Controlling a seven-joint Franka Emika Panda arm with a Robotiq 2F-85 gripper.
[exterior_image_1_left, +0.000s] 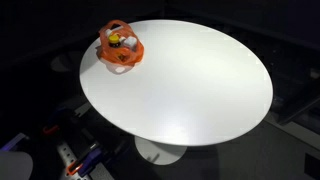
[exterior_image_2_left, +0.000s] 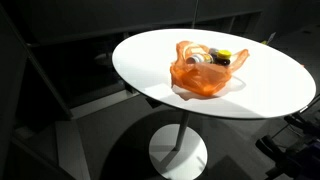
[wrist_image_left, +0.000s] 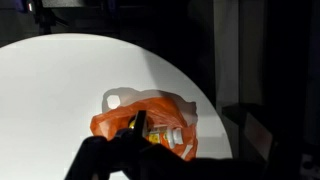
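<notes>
An orange plastic bag (exterior_image_1_left: 121, 56) lies open near the edge of a white round table (exterior_image_1_left: 185, 85), at the upper left in exterior view 1. Inside it sit several items, among them a yellow-topped one (exterior_image_1_left: 114, 39) and a white one (exterior_image_1_left: 128, 43). From the other side, in exterior view 2, the bag (exterior_image_2_left: 196, 80) has its thin walls spread around the contents. In the wrist view the dark gripper shows as a silhouette over part of the bag (wrist_image_left: 165, 103), hiding some of it. Whether its fingers are apart is too dark to make out.
Most of the tabletop (wrist_image_left: 50, 90) is bare. A small white round patch of bare table shows through the bag's shadow in the wrist view. The table stands on a white central pedestal with a round base (exterior_image_2_left: 178, 155); the surroundings are dark.
</notes>
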